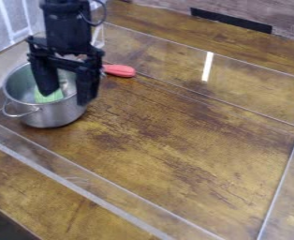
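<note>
My black gripper (65, 79) hangs at upper left over a steel pot (47, 111) with two side handles, its fingers open and spread across the pot. A pale green item (45, 96) is inside the pot, partly hidden by the gripper; I cannot tell whether a finger touches it. A red object (120, 70) lies on the table just right of the gripper, behind the pot.
The wooden table (199, 150) is clear across the middle, right and front, crossed by the pale edges of see-through panels. A dark strip runs along the back edge. A white railing-like item stands at the far upper left.
</note>
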